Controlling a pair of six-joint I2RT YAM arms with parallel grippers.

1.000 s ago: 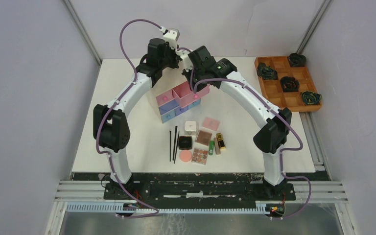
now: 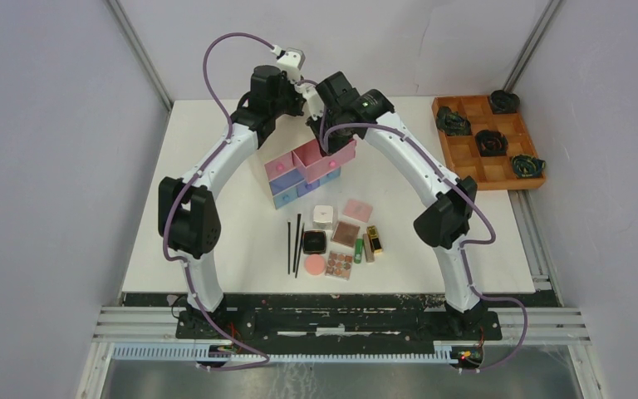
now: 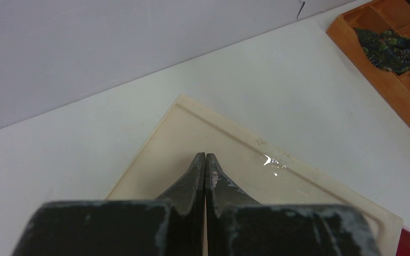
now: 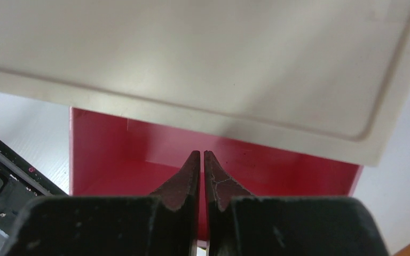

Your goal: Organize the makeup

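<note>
A cream organizer [image 3: 165, 144] with pink and blue drawers [image 2: 285, 184] stands at the table's back middle. Its pink top drawer [image 2: 335, 166] is pulled out, its inside [image 4: 112, 154] empty where visible. My left gripper [image 2: 297, 106] is at the organizer's top, its tips together [image 3: 205, 157]; what they grip is hidden. My right gripper [image 2: 324, 133] hangs over the open drawer, its tips [image 4: 202, 156] close together with a slight gap. In front lie brushes [image 2: 297, 245], a palette [image 2: 338, 265], compacts [image 2: 345, 233], a pink square [image 2: 357, 209], tubes [image 2: 358, 250] and other small items.
A wooden tray [image 2: 490, 158] with dark green bundles in its compartments stands at the back right. The back wall [image 2: 365, 41] is close behind the organizer. The table is clear at its left front and right front.
My right arm has shifted left, its gripper now slightly further left over the open drawer. My left arm and the loose items look unchanged.
</note>
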